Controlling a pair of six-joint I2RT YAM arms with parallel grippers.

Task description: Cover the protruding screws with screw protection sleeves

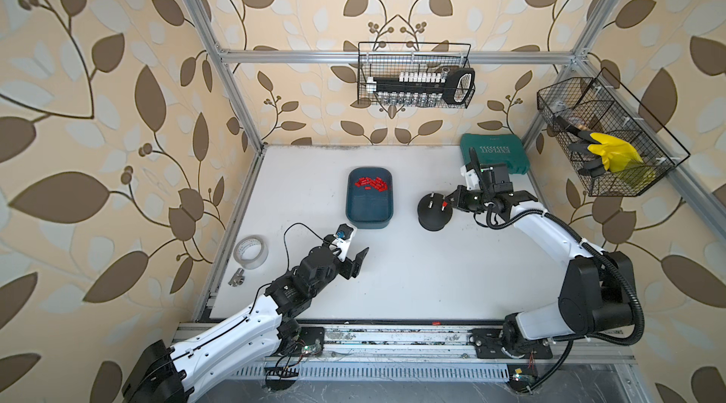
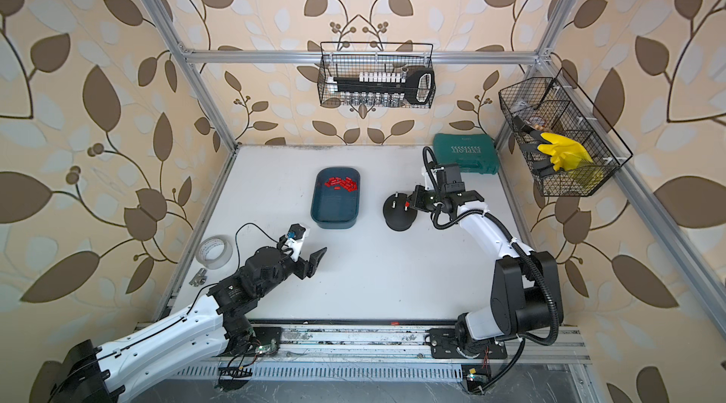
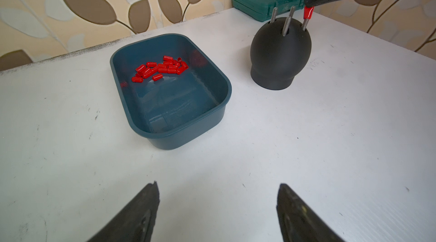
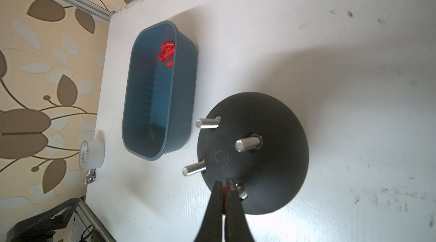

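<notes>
A black dome [image 3: 277, 53] carries several protruding steel screws [image 4: 246, 143]. On the screw nearest my right gripper sits a red sleeve [image 3: 308, 12]. My right gripper is shut, its tips just at that sleeve's top; whether they grip it is unclear. Many loose red sleeves [image 3: 162, 69] lie in the back part of the blue-grey bin [image 3: 177, 130], left of the dome. My left gripper stands part open over the table front-left, empty.
A green case [image 3: 268, 1] lies at the back right. A tape roll [image 1: 250, 239] and metal fitting [image 1: 236, 276] lie at the left edge. Wire baskets [image 1: 414, 93] hang on the walls. The table's front middle is clear.
</notes>
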